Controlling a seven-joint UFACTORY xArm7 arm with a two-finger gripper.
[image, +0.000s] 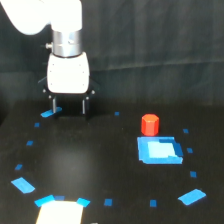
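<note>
My gripper (70, 104) hangs at the upper left of the camera view, below a white arm. Its two dark fingers stand well apart, with nothing visible between them. A red block (150, 125), six-sided in outline, is right of centre on the black table, well to the right of the gripper. Just in front of it lies a shallow blue tray (143, 152) with a white patch inside. Whether the red block touches the tray's back edge, I cannot tell.
Small blue squares and strips mark the table, among them a strip (192, 197) at the lower right and another (22, 185) at the left. A pale object (60, 212) juts in at the bottom edge. The table's middle (95, 155) is clear.
</note>
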